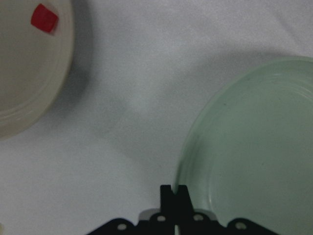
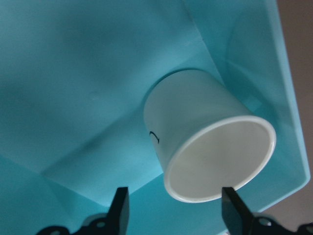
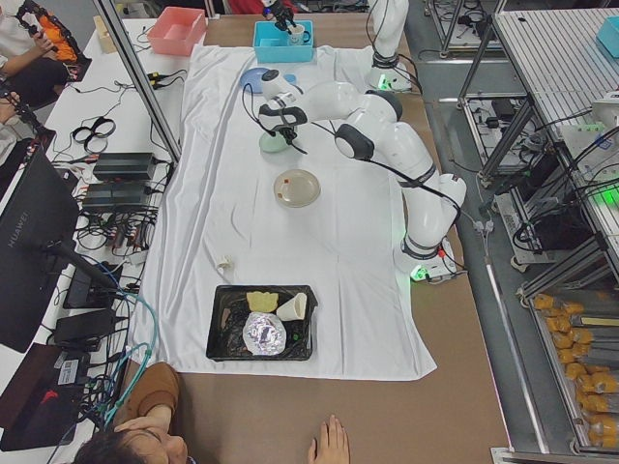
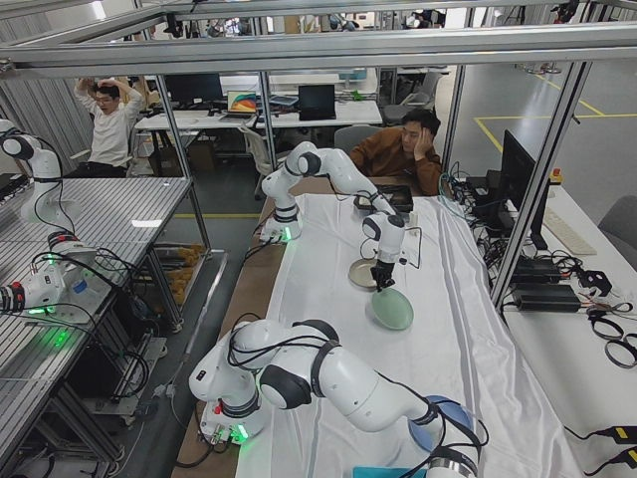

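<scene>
My left gripper is shut on the rim of a green plate [image 1: 249, 147], which in the camera right view [image 4: 393, 309] sits beside a beige plate [image 3: 297, 188]. A red block [image 1: 44, 18] lies on the beige plate in the left wrist view. My right gripper is open above a blue bin [image 2: 83, 88], with a white cup [image 2: 205, 127] standing upright inside, just beyond the fingers.
A blue plate [image 4: 438, 423] is near the bin. A black tray [image 3: 232, 324] with a foil item, a yellow piece and a white cup is at the cloth's near end. Several cables and a metal frame border the table.
</scene>
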